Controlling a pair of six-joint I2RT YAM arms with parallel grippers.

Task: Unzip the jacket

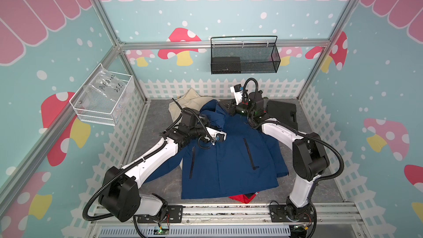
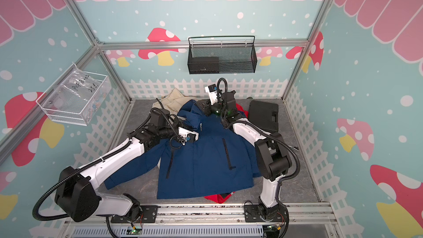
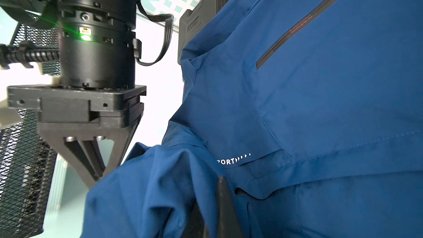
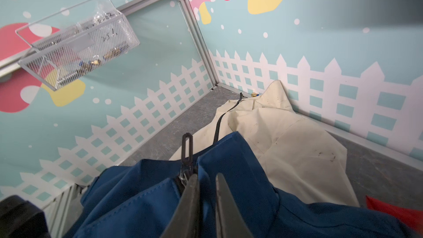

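Observation:
The blue jacket (image 1: 229, 167) lies spread out, its raised collar (image 1: 214, 113) between the two arms. In the right wrist view a dark zipper pull (image 4: 187, 149) stands upright at the collar's top edge. Just beside it, my right gripper is partly open, with blue fabric showing between and behind its fingers; the pull lies by the left finger, not clearly between them. My left gripper is shut on a fold of jacket cloth near the collar, which partly covers its fingers. The lower zipper line is hidden under the front flap.
A beige cloth (image 4: 304, 145) lies behind the collar. At the back right stands a black case (image 1: 282, 112); red fabric (image 1: 243, 198) peeks out under the hem. A black wire basket (image 1: 245, 57) and a white one (image 1: 103, 99) hang on the walls.

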